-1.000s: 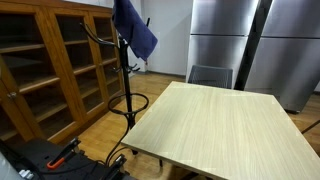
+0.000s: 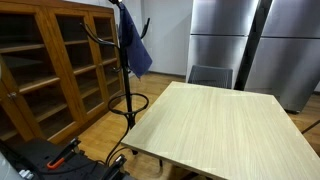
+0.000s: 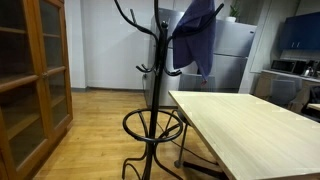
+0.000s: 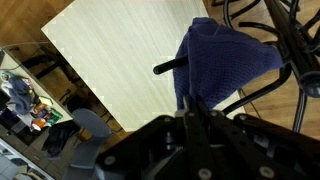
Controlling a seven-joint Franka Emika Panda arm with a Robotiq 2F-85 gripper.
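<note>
A dark blue cloth point(image 2: 134, 42) hangs beside the upper part of a black coat rack point(image 2: 127, 70), lower than the rack's top. In the wrist view the cloth point(image 4: 222, 62) spreads out and narrows toward my gripper, which is shut on its gathered end. A black rack arm point(image 4: 170, 64) sticks out from under the cloth's left side; whether the cloth bears on it I cannot tell. Exterior view 2 shows the cloth point(image 3: 195, 40) close to the rack's hooks point(image 3: 165, 30), its upper end cut off by the frame.
A pale, bare table point(image 2: 215, 125) stands right of the rack, with a dark chair point(image 2: 210, 76) behind it. Wooden glass-door cabinets point(image 2: 60, 60) line the left side. Steel fridges point(image 2: 218, 40) stand at the back.
The cloth has come down and its lower corner has swung left, closer to the rack. Rack, table and chair stand as before.
</note>
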